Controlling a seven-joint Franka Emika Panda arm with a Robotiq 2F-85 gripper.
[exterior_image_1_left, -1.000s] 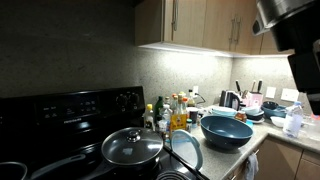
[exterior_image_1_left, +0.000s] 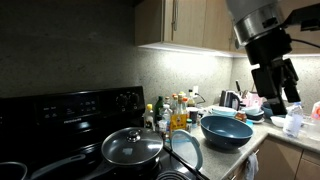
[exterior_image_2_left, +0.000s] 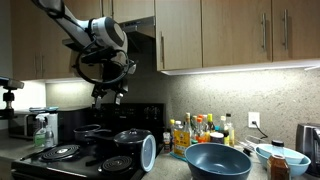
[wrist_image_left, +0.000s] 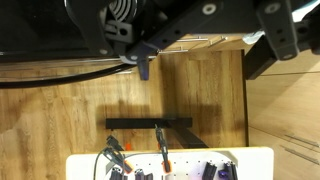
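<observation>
My gripper (exterior_image_2_left: 108, 101) hangs high over the stove in exterior view 2, its fingers apart with nothing visible between them. The arm fills the upper right of exterior view 1. On the stove sits a dark pan with a glass lid (exterior_image_1_left: 132, 147); a second dark pan (exterior_image_2_left: 92, 131) stands behind it to the left in exterior view 2. A pale blue oval piece (exterior_image_1_left: 186, 147) leans upright at the stove's right side. A big blue bowl (exterior_image_1_left: 226, 131) rests on the counter to the right. The gripper touches none of these.
Several bottles (exterior_image_2_left: 181, 138) crowd the counter behind the blue bowl. A light-blue bowl (exterior_image_2_left: 283, 156) and a brown-filled jar (exterior_image_2_left: 279, 166) stand farther right. Upper cabinets (exterior_image_2_left: 205, 40) flank the arm. The wrist view shows wooden floor (wrist_image_left: 185, 85) and a white table (wrist_image_left: 255, 163).
In exterior view 1 the arm has drawn back from the camera, so more of its dark lower end shows at the upper right. The cookware has not moved.
</observation>
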